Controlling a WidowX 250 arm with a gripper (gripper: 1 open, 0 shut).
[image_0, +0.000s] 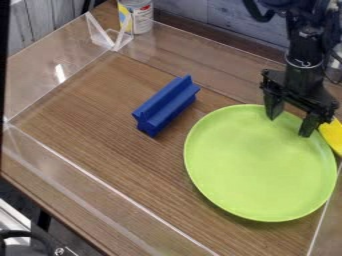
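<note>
My black gripper hangs at the right over the back rim of a large green plate, open. A yellow object lies at the right edge beside the plate, partly out of view, close to the gripper's right finger. A blue block lies on the wooden table left of the plate.
A can and a small white object stand at the back left. The left and front-left of the wooden table are clear. A grey wall runs along the back.
</note>
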